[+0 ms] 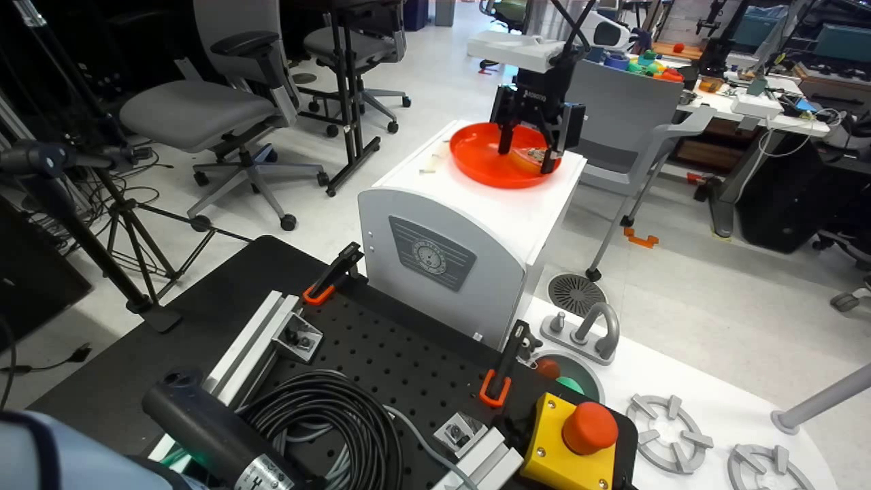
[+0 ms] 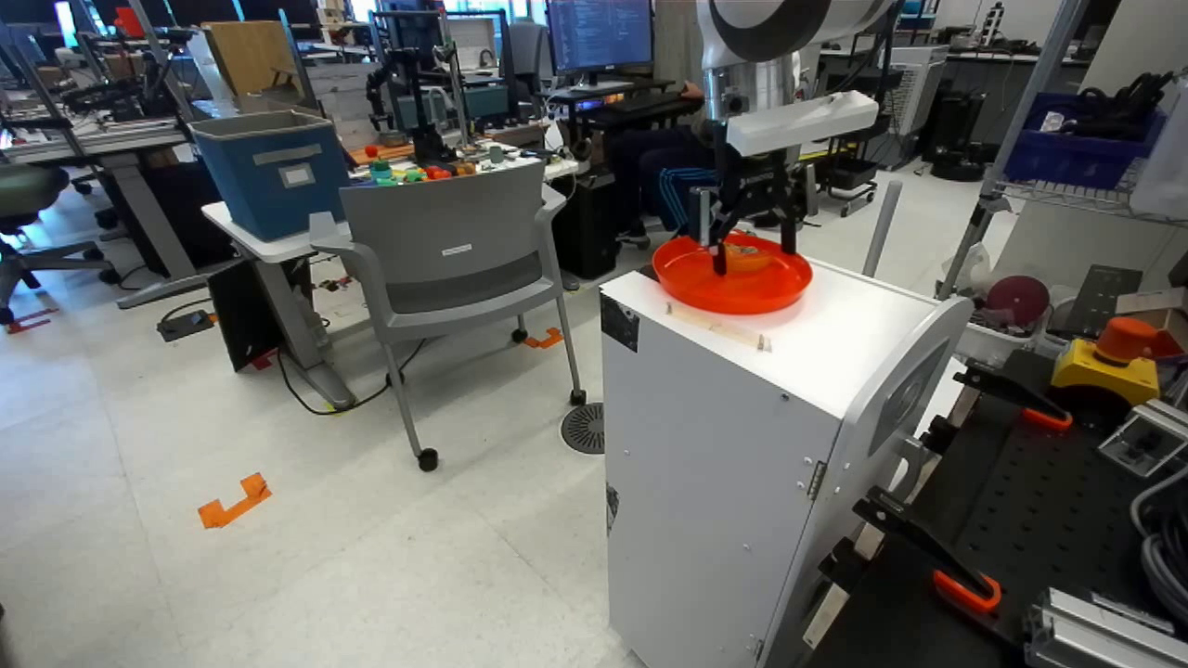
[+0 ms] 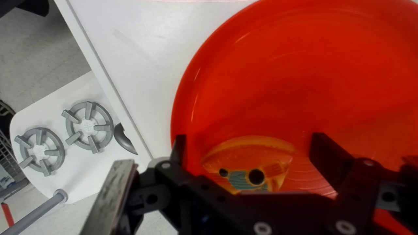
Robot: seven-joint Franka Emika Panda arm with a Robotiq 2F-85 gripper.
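Note:
Inside a shallow red plate (image 1: 482,167) lies an orange-yellow wedge with dark round spots, like a toy pizza slice (image 3: 235,154). The plate rests on the white cabinet top (image 2: 858,334). My gripper (image 1: 524,159) is low over the plate with its fingers open. In the wrist view its dark fingers (image 3: 331,158) stand wide apart, one to each side of the slice, and the lower part of the slice is hidden behind the gripper body. Whether the fingertips touch the plate I cannot tell.
A grey chair (image 2: 457,250) stands close beside the cabinet. The cabinet's raised grey panel (image 1: 445,261) borders the side nearest the black pegboard (image 1: 384,327). A white counter with toy burners (image 3: 88,126) lies lower down. Bare white cabinet top surrounds part of the plate.

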